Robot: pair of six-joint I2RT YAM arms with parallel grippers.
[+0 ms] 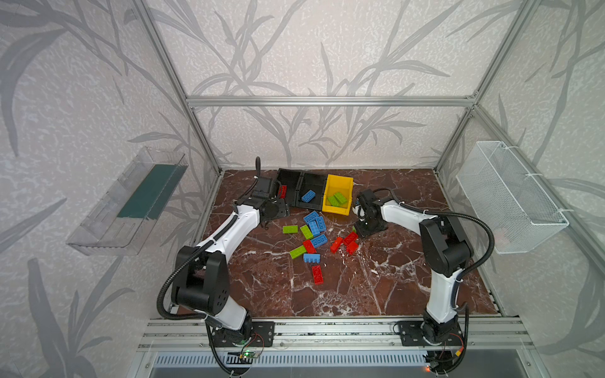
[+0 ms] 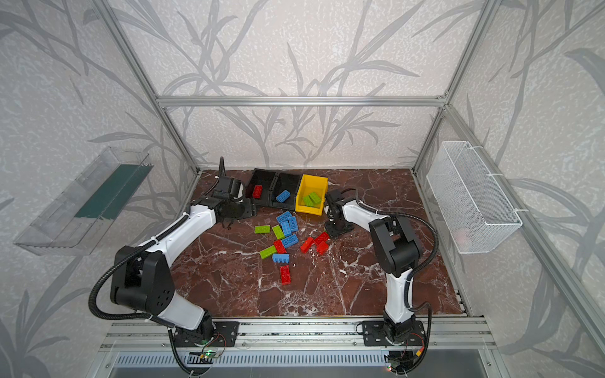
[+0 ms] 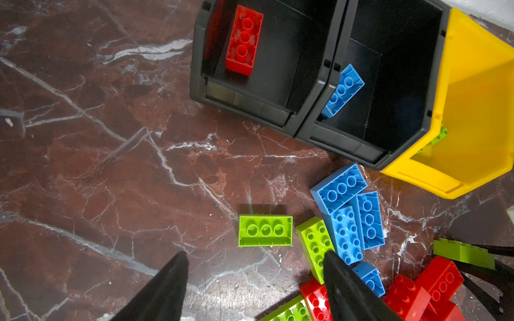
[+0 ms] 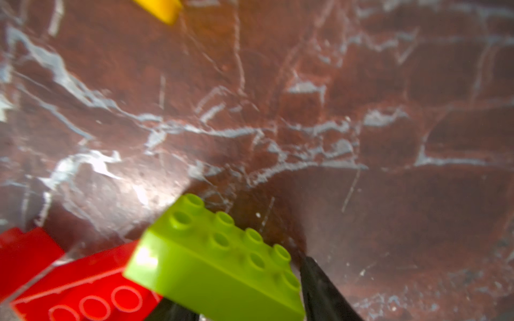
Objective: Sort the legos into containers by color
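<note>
My left gripper hangs open over the left of the table, nothing between its fingers, above a lone green brick (image 3: 265,230). My right gripper is around a green brick (image 4: 208,256) beside red bricks (image 4: 80,289); whether it grips it is unclear. Loose blue bricks (image 3: 345,230), green and red bricks lie mid-table. Of two black bins, one holds a red brick (image 3: 243,40), the other a blue brick (image 3: 342,88). The yellow bin (image 1: 345,184) holds green bricks (image 1: 337,197).
A clear tray (image 1: 107,242) on the left and a white mesh basket (image 1: 504,195) on the right hang at the sides. The table's front and right parts are mostly clear.
</note>
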